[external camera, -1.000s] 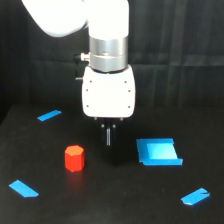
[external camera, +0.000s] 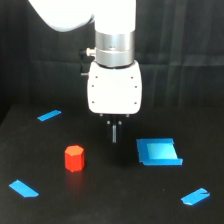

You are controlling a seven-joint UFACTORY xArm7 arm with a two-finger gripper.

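A red six-sided block (external camera: pixel 74 158) stands on the black table, left of centre. Right of centre lies a flat light-blue square with a darker blue edge (external camera: pixel 158 151). My gripper (external camera: pixel 114 132) points down from the white wrist housing, between the block and the blue square and farther back than the block. Its dark fingers blend into the dark background, so their spacing is not clear. No object shows at their tips.
Blue tape strips lie at the far left (external camera: pixel 49 115), the near left (external camera: pixel 23 188) and the near right (external camera: pixel 195 197). The tabletop between them is otherwise bare. A black curtain (external camera: pixel 180 60) hangs behind.
My arm and gripper have shifted a little to the right and sit slightly higher in the view. The red block, the blue square and the tape strips have stayed put.
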